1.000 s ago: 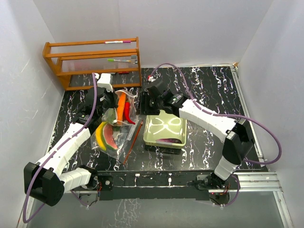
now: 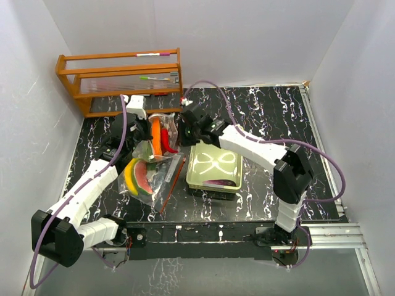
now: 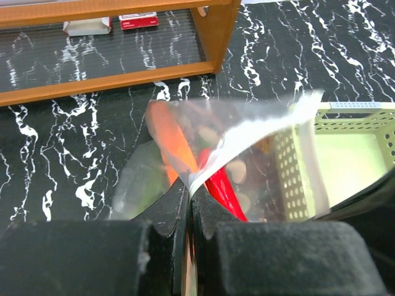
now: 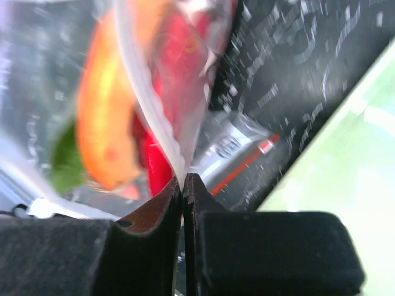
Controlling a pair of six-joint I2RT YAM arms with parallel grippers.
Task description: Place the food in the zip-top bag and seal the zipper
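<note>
A clear zip bag stands partly upright, holding an orange carrot-like piece [image 2: 156,137], a red pepper [image 3: 221,192] and something green [image 4: 68,160]. My left gripper [image 2: 148,132] is shut on one edge of the bag's mouth, the film [image 3: 228,135] running up from between its fingertips. My right gripper [image 2: 181,137], on the bag's other side, is shut on the opposite edge, a white strip of film [image 4: 157,117] entering its tips. Another clear bag with yellow and watermelon-like pieces [image 2: 140,179] lies below them.
A pale green basket [image 2: 213,166] stands right of the bags. A wooden rack [image 2: 123,71] is at the back left. An orange stick [image 2: 173,185] lies between bag and basket. Bare marble surface is at the back right.
My right gripper has moved left to the bag's edge and shut on it. The left arm is nearly unchanged.
</note>
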